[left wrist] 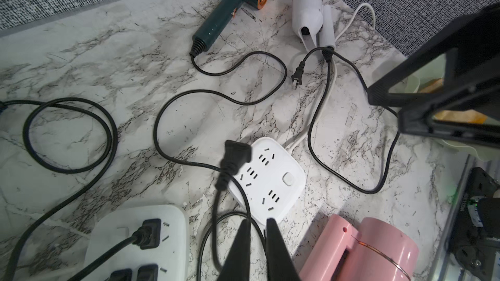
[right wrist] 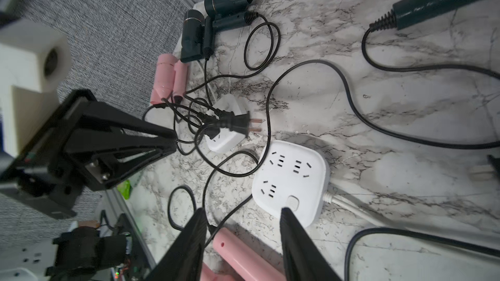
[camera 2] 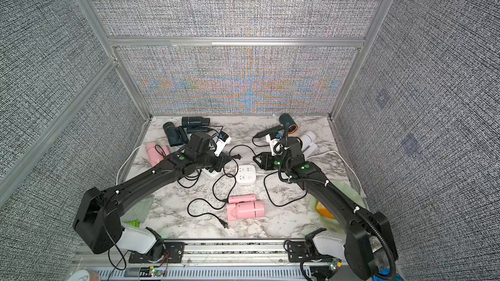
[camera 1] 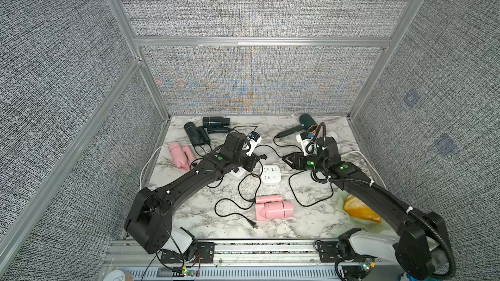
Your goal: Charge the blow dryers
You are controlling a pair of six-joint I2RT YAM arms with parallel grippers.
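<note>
A black plug on its cord shows beyond my left fingertips, over the edge of the middle white power strip; in the right wrist view its prongs point right. My left gripper (camera 1: 260, 158) holds nothing, its fingertips a narrow gap apart. Every socket I see on the middle strip is empty. On the left white strip (left wrist: 174, 223), several black plugs are seated. My right gripper (camera 1: 285, 160) stands open and empty right of the middle strip. A pink blow dryer (camera 1: 275, 210) lies in front of it; a dark green one (left wrist: 218, 23) lies behind.
A white dryer (left wrist: 308, 7) lies at the right, another plug (left wrist: 297, 74) near it. Two dark green dryers (camera 1: 192, 134) (camera 1: 215, 122) and a pink one (camera 1: 179, 156) occupy the back left. Loose cords cross the middle. A loose plug (camera 1: 253, 224) lies at the front.
</note>
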